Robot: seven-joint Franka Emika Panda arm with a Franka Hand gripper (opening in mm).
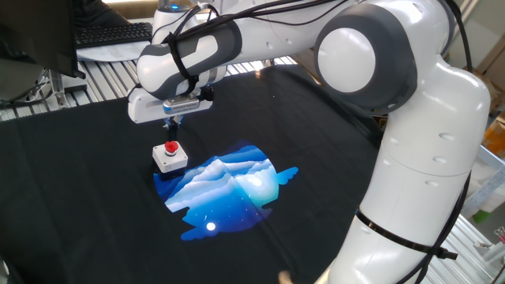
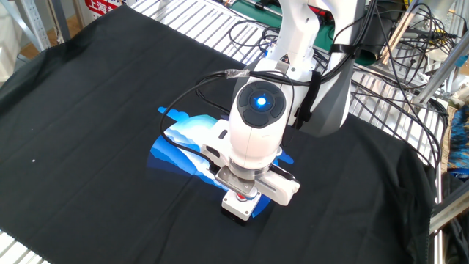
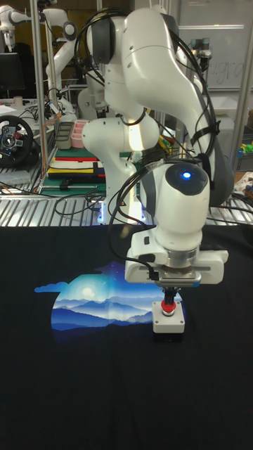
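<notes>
A white box with a round red button on top sits on the black cloth, at the edge of a blue mountain picture. My gripper points straight down over it, its dark fingers drawn together in a narrow column. From the front, the fingertips of my gripper meet the top of the red button or stand very close to it; contact itself is hard to tell. No object shows between the fingers. Seen from above, the hand covers much of the white box.
Black cloth lies bare around the box and the picture. Metal rollers run behind the cloth. A keyboard and a dark monitor stand beyond its edge. Cables loop beside the arm.
</notes>
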